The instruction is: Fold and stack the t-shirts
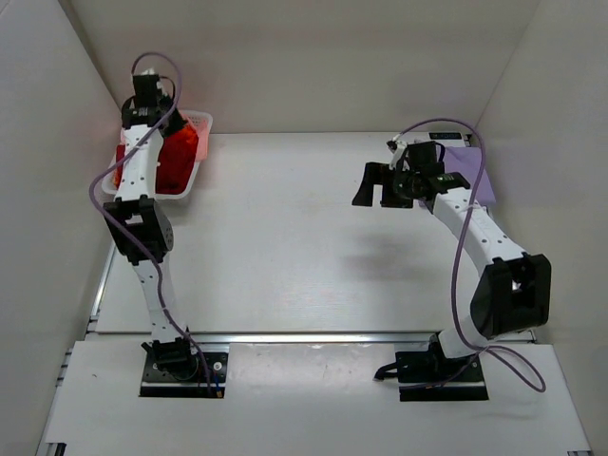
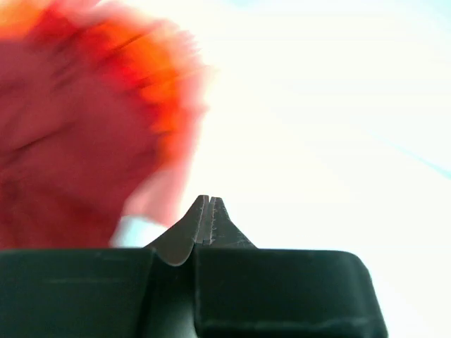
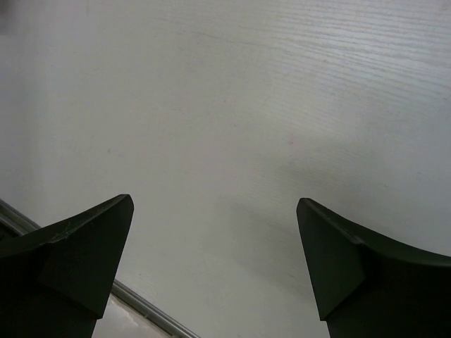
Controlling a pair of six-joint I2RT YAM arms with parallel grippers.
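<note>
A white basket [image 1: 190,190] at the back left holds red, orange and pink shirts [image 1: 176,157], blurred in the left wrist view. My left gripper is over the basket, shut, with nothing visible between its fingertips. My right gripper stands open above bare table, nothing between its fingers. A folded lilac shirt [image 1: 465,166] lies at the back right, partly hidden behind the right arm.
The middle of the white table [image 1: 275,237] is clear. Walls close in on the left, back and right, and a metal rail [image 1: 285,337] runs along the front edge.
</note>
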